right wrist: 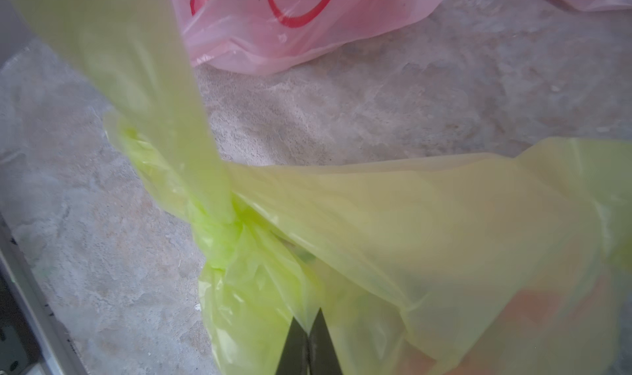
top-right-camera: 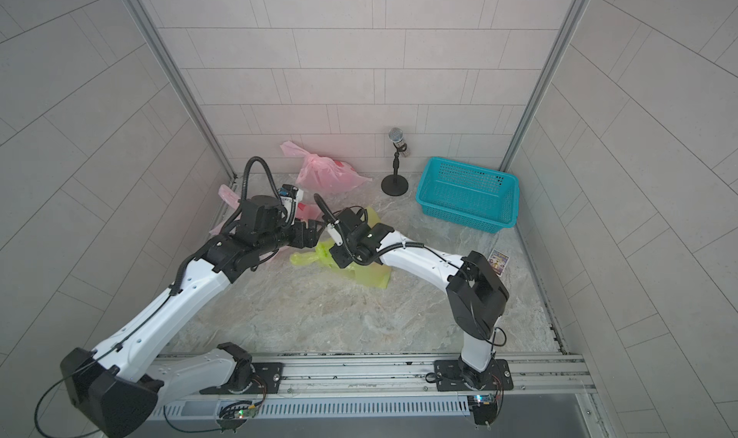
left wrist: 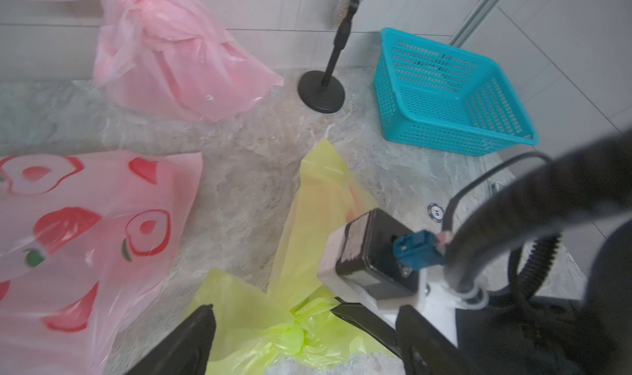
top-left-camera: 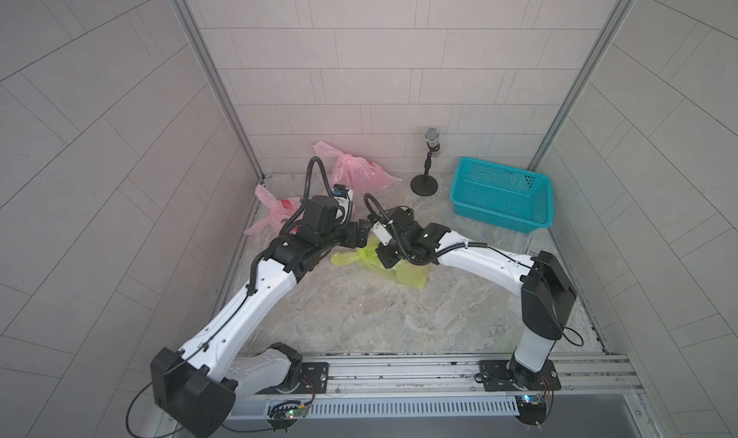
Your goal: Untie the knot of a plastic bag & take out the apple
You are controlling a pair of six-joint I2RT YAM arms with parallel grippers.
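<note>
The yellow-green plastic bag point(top-left-camera: 412, 276) lies on the table, its neck gathered into a knot point(right wrist: 222, 233) with loose tails. A reddish shape shows dimly through its film; no bare apple is visible. In the right wrist view my right gripper is shut, pinching bag film just below the knot. My left gripper stands open over the knot side of the bag, one knotted tail point(left wrist: 230, 309) showing between its fingers, untouched as far as I can tell. From above, the two arms hide much of the bag.
Two knotted pink bags point(top-left-camera: 359, 173) point(left wrist: 85, 223) lie at the back left. A microphone stand point(top-left-camera: 424, 182) and an empty turquoise basket point(top-left-camera: 503, 194) stand at the back right. Open table lies in front of the yellow bag.
</note>
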